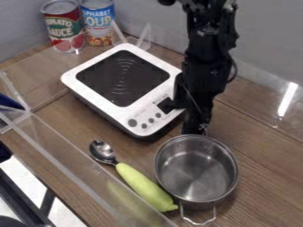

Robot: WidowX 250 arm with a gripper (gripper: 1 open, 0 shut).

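Note:
My black gripper (192,115) reaches down at the right side of the white induction cooktop (124,89), just above and behind a steel pot (196,173); its fingertips are dark and partly hidden, so their state is unclear. A metal spoon with a thick yellow-green handle (144,186) lies left of the pot.
A tomato sauce can (64,27) and an alphabet soup can (98,22) stand at the back left. A clear plastic edge runs along the lower left. Bare wooden counter (260,151) lies to the right.

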